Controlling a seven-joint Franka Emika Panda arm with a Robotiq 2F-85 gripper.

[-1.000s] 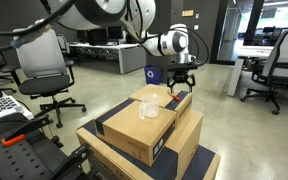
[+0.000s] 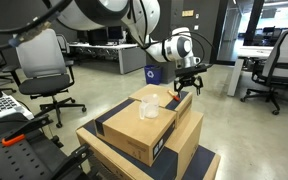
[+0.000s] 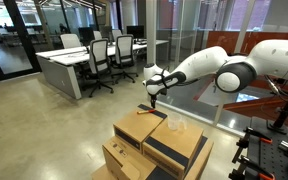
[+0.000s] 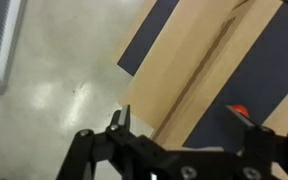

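Note:
A small red object (image 2: 176,96) sits on the dark stripe of the far cardboard box; in the wrist view the red object (image 4: 240,110) shows at the right, partly covered by the gripper. My gripper (image 2: 190,78) is open above the far end of the boxes, and no held thing shows between its fingers. Seen from above in the wrist view, the black gripper spans the bottom of the picture. A clear plastic container (image 2: 149,106) rests on the nearer box top; it also appears as a pale container (image 3: 180,125) in the second exterior view.
Several cardboard boxes (image 2: 136,128) with dark stripes stand together at different heights. Office chairs (image 2: 50,88) stand to the left and back. Bare floor (image 3: 54,140) lies open around the boxes. A dark table edge (image 2: 19,150) is at the near left.
Over the last second my gripper has shifted slightly to the right in the first exterior view. The red object and the clear container have stayed in place.

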